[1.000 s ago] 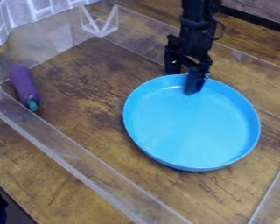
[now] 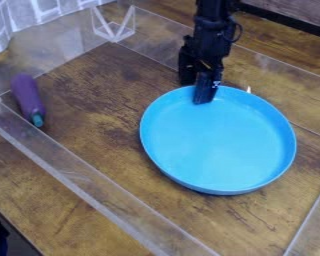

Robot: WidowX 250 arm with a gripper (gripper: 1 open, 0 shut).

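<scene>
A large blue plate (image 2: 218, 140) lies on the wooden table. The black robot arm reaches down from the top centre to the plate's far rim, where my gripper (image 2: 203, 86) is dark and small, partly over the rim; its fingers are hard to make out. A purple object (image 2: 27, 95) with a teal end lies at the far left.
Clear plastic walls edge the wooden work area (image 2: 96, 90). A small white wire-like piece (image 2: 112, 27) stands at the back left. The table left of the plate is clear except for the purple object.
The arm has shifted slightly left and its end looks more upright at the rim. The plate has moved a little.
</scene>
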